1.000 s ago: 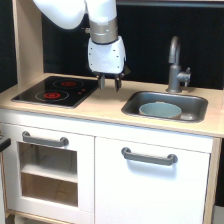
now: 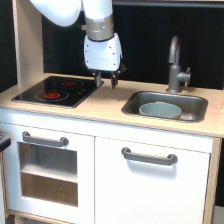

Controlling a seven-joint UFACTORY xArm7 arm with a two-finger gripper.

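My gripper (image 2: 106,80) hangs above the countertop, between the stove and the sink. Its two dark fingers (image 2: 98,79) stand apart, and nothing shows between them. A pale green round dish (image 2: 160,110) lies in the sink (image 2: 190,104) on the right. The black stovetop (image 2: 58,90) on the left has reddish rings and carries no cookware.
A dark faucet (image 2: 176,66) rises behind the sink. Bare wooden counter (image 2: 108,103) lies between stove and sink. Below are a white cabinet door (image 2: 150,190) with a grey handle (image 2: 150,157) and an oven-like cabinet (image 2: 48,175) with a window.
My gripper has shifted slightly to the left and a little up. The dish, sink and stove look unmoved.
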